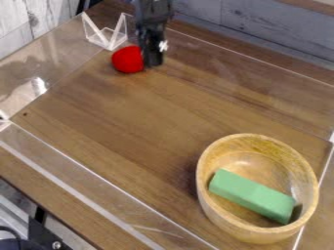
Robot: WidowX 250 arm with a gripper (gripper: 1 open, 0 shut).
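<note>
My dark gripper [148,49] hangs at the top centre, blurred, just right of a red round object [125,61] on the wooden table. Whether its fingers are open or shut is unclear in this view.
A clear plastic stand [104,35] is at the back left. A tan bowl [216,166] with a green block [251,193] inside sits at the front right. The middle of the table [156,132] is clear. A grey wall bounds the back.
</note>
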